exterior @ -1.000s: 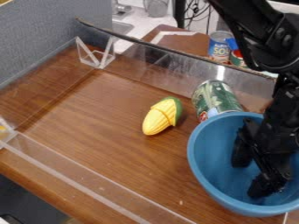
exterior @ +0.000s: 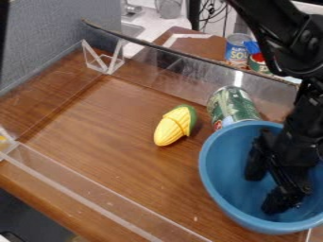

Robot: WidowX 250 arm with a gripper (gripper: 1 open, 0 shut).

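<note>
My black gripper (exterior: 280,175) reaches down from the upper right into a blue bowl (exterior: 228,194) at the lower right, its fingers spread open inside it. Whether anything lies between or under them is hard to see in the dark. A toy corn (exterior: 173,126) lies on the wooden surface left of the bowl, and a green can (exterior: 231,107) lies on its side behind the bowl.
Clear barriers (exterior: 171,64) edge the workspace at back and front. A grey panel (exterior: 44,47) stands at the left. Cans (exterior: 236,51) stand beyond the back barrier. The left and middle wood is free.
My gripper has shifted slightly to the left within the bowl. The corn and green can stay where they were.
</note>
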